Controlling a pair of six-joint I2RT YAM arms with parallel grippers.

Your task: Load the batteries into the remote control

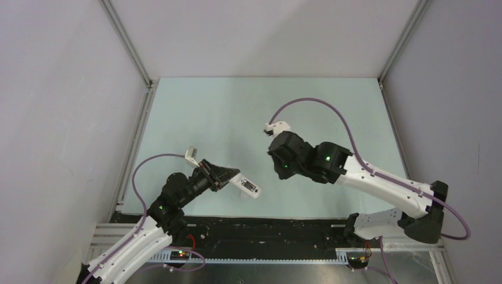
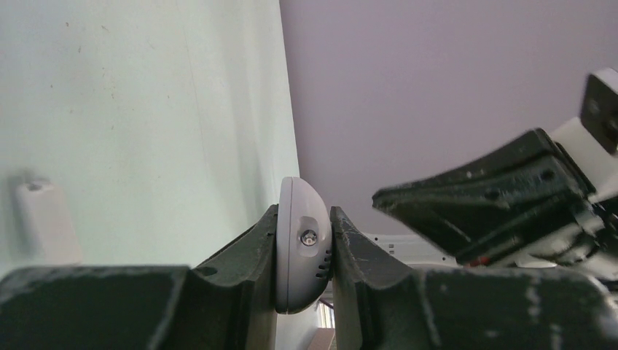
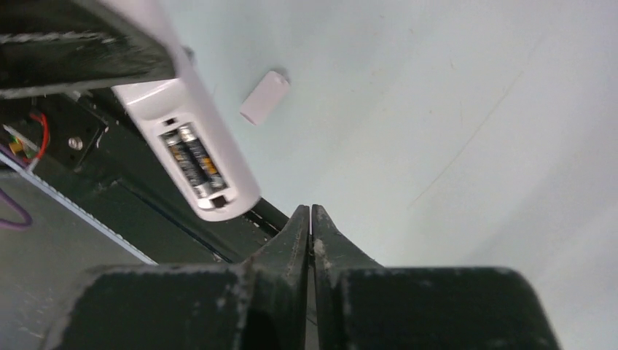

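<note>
My left gripper (image 1: 234, 171) is shut on the white remote control (image 1: 246, 185), holding it above the table. In the left wrist view the remote (image 2: 295, 255) sits end-on between the fingers. Its open battery bay faces up in the right wrist view, and two dark batteries (image 3: 193, 159) with copper-coloured ends lie side by side in it. Apart from the remote, to its right in the top view, hangs my right gripper. Its fingertips are together with only a thin slit between them and no battery there.
A small white piece, perhaps the battery cover (image 3: 265, 97), lies on the pale table (image 3: 452, 168) near the remote. A dark strip (image 1: 266, 236) runs along the front edge. The table's far half is clear.
</note>
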